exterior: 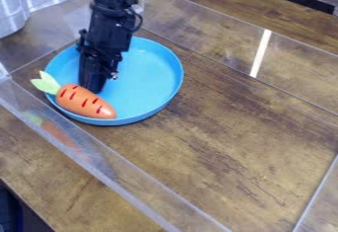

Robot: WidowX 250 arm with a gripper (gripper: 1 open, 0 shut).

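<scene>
An orange toy carrot (85, 102) with pale green leaves lies in a blue plate (156, 86), on its front-left part, with the leaves over the rim. The black arm reaches down from the top into the plate, its gripper (93, 78) low just behind the carrot. The fingers are dark and overlap, so their opening and whether they touch the carrot are unclear.
The wooden table is bare to the right and in front. A clear transparent edge runs along the lower left. A white crumpled plastic sheet sits at the upper left, and a white strip lies at the upper right.
</scene>
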